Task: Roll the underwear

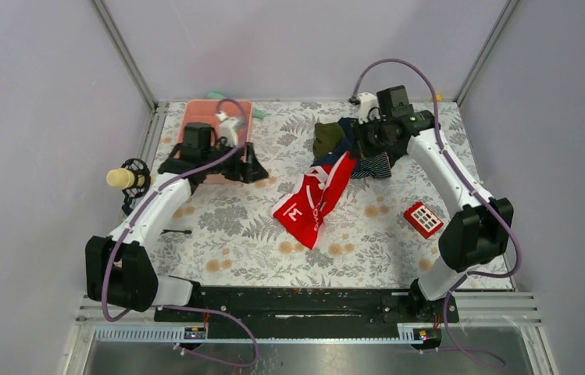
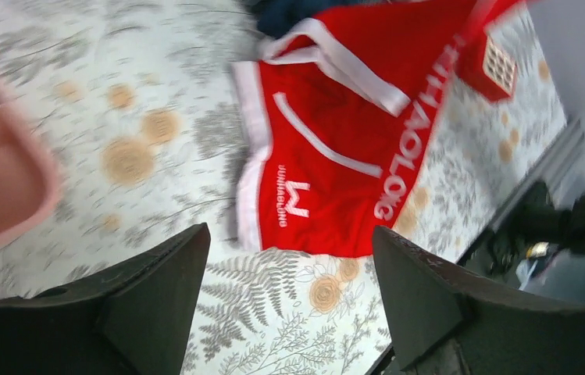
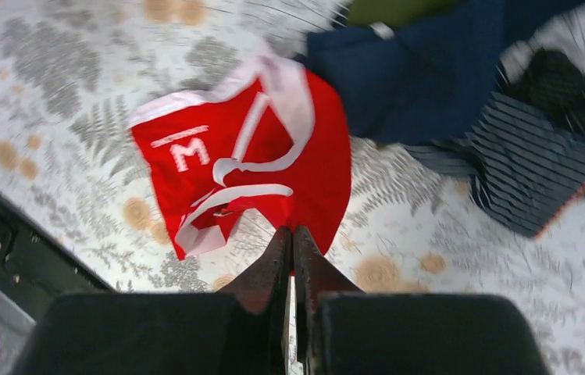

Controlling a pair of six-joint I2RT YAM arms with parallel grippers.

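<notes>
Red underwear (image 1: 298,212) with white trim and lettering hangs from my right gripper (image 1: 358,144), its lower part draped on the floral tabletop (image 1: 234,250). In the right wrist view my right gripper is shut on the red cloth. My left gripper (image 1: 254,168) is raised beside the pink bin; in the left wrist view its fingers (image 2: 148,305) (image 2: 461,312) stand apart and empty, with the underwear (image 2: 328,164) below and beyond them.
The pink divided bin (image 1: 195,109) stands at back left. Navy, olive (image 1: 325,139) and dark striped garments (image 1: 375,167) lie at back right. A red boxed object (image 1: 422,219) is at right, a black holder with a yellow item (image 1: 121,178) at left.
</notes>
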